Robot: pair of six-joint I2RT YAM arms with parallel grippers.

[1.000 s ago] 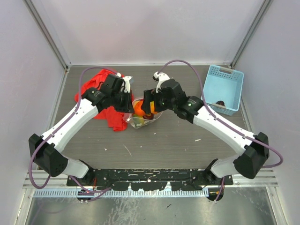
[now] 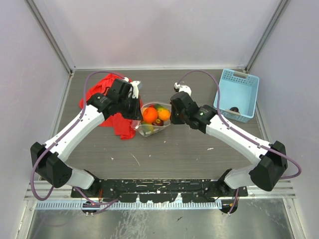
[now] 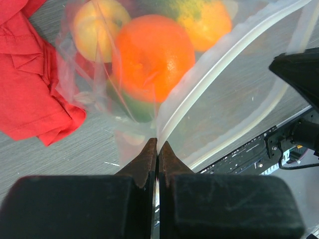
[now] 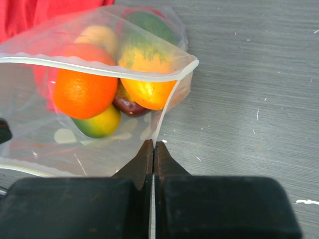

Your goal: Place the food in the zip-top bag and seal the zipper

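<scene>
The clear zip top bag [image 4: 89,67] gapes on the table between my arms. Inside lie an orange [image 3: 153,58], a yellow-green fruit [image 4: 152,93], a dark red-brown fruit [image 4: 128,102], a green-yellow fruit [image 4: 101,123] and a peach-coloured one [image 3: 97,31]. At the bag's left side, my left gripper is shut on the rim, whose white edge runs between its fingertips. On the opposite side, my right gripper is shut on the rim too, with thin film passing down between its fingers. Between them the mouth is spread wide.
A red cloth [image 2: 119,123] lies crumpled behind and left of the bag, partly under the left arm. At the right back stands a light blue basket [image 2: 240,118] with a dark item [image 2: 234,109] in it. The table in front of the bag is clear.
My right gripper was over the fruit, and is now at the bag's right rim, shut on it. The left arm stayed put.
</scene>
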